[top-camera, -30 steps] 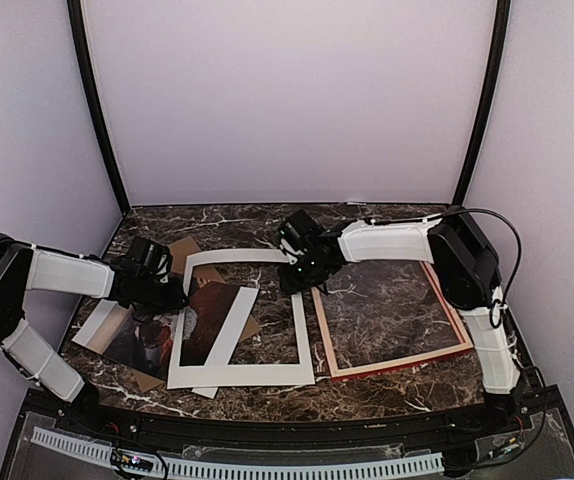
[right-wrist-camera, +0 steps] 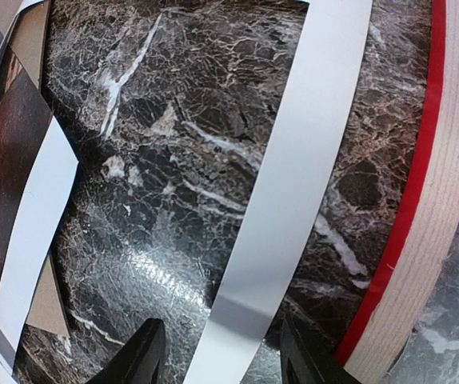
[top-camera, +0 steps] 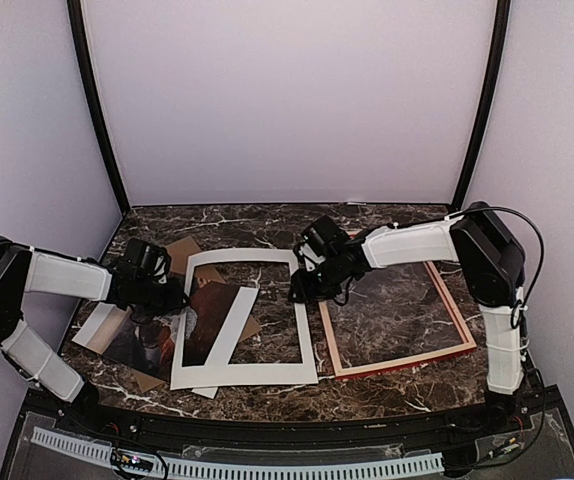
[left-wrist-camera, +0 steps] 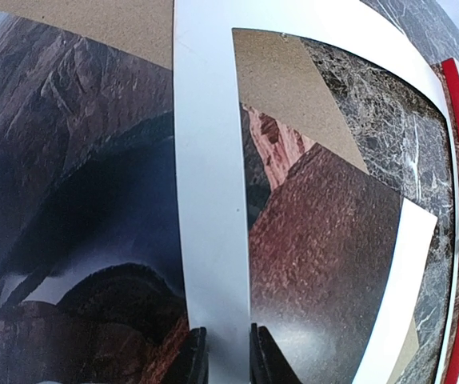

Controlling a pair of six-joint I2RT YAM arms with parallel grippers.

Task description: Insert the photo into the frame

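Observation:
A white mat (top-camera: 243,374) lies over overlapping photos (top-camera: 212,310) and brown board on the left half of the table. In the left wrist view my left gripper is shut on the mat's left strip. My right gripper is part open over the mat's right strip (right-wrist-camera: 293,192), a finger on either side; whether it touches the strip is unclear. The wooden frame (top-camera: 396,358) with red outer edge lies on the right, beside the mat, partly hidden under the right arm.
The dark marble table (top-camera: 227,220) is clear along the back and at the front right. White walls stand at the back and both sides.
My right gripper has moved right and slightly toward the front over the mat's right strip. The mat has shifted slightly right. The left arm is nearly still.

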